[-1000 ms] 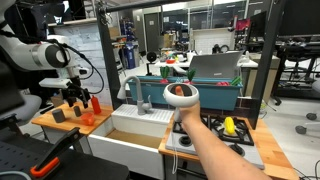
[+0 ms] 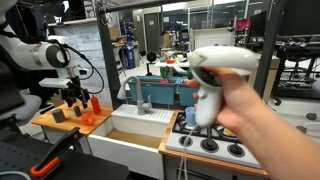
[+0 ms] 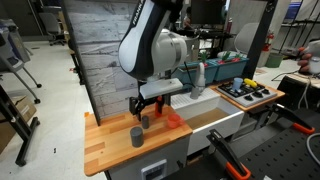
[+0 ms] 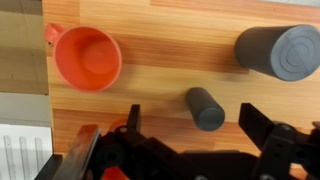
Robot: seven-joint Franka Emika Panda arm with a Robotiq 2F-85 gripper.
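Note:
My gripper stands open over the wooden counter, its dark fingers apart to the left and right in the wrist view. A small dark grey cylinder point(image 4: 206, 112) shows in the gap between them, and I see no contact with it. An orange-red cup with a handle point(image 4: 88, 58) is at upper left there, and a wider grey cup point(image 4: 279, 52) at upper right. In exterior view 2 the grey cup point(image 3: 137, 137) and red cup point(image 3: 174, 121) stand on the counter below the arm point(image 3: 152, 52). Fingertip height is hard to judge.
A hand point(image 2: 245, 110) holding a white device fills the near right of exterior view 1. The white sink point(image 2: 133, 146) beside the wooden counter looks empty, with a stovetop point(image 2: 190, 141) beyond. A red bottle point(image 2: 96, 104) stands near the cups.
In exterior view 1, the hand with the white device has come closer and higher, turning the device over and covering more of the stovetop. The arm shows no clear movement.

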